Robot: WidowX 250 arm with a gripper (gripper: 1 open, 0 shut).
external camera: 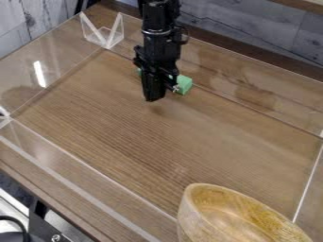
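Note:
The black arm with its gripper (155, 91) hangs at the back middle of the wooden table (139, 161). Just behind and to the right of the gripper sits a green object (182, 83), partly hidden by the arm. The fingertips are small and dark, and I cannot tell whether they are open or shut, or whether they touch the green object.
A yellow bowl-like container (233, 213) fills the front right. Clear plastic brackets stand at the left edge and back left. Dark cables lie at the bottom left corner. The middle and right of the table are otherwise clear.

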